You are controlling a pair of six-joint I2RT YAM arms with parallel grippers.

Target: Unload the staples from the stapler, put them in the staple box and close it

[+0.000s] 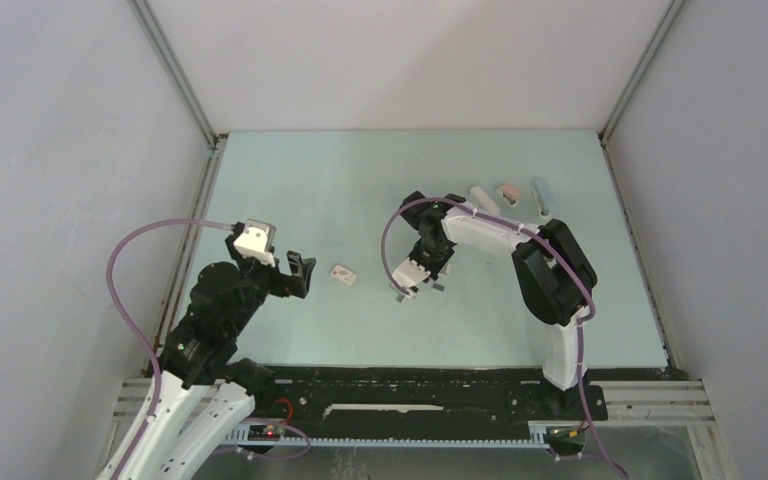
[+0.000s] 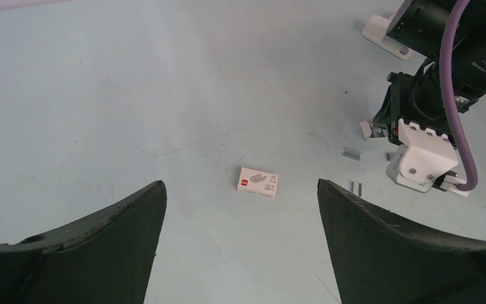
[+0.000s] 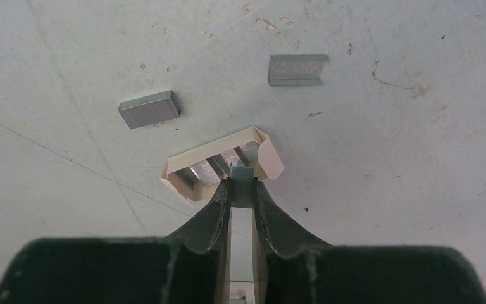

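Between the fingertips of my right gripper is a small grey staple strip (image 3: 242, 172), both fingers against its sides. Behind it, lower on the table, lies an open cream box (image 3: 209, 149) with grey staple strips inside; the fingertips partly cover it. Two loose staple strips rest beyond the box, one block-shaped (image 3: 149, 110) and one showing its hollow side (image 3: 297, 69). My left gripper (image 1: 302, 275) stands open and empty above the left of the table. Light-coloured staplers, one white (image 1: 484, 200), one pink (image 1: 508, 194) and one blue (image 1: 542, 197), appear to lie at the back right.
A small box piece with a printed staple picture (image 2: 257, 182) lies flat between the two arms. The left and back left of the table are clear. My right arm (image 1: 490, 232) overhangs the middle and right.
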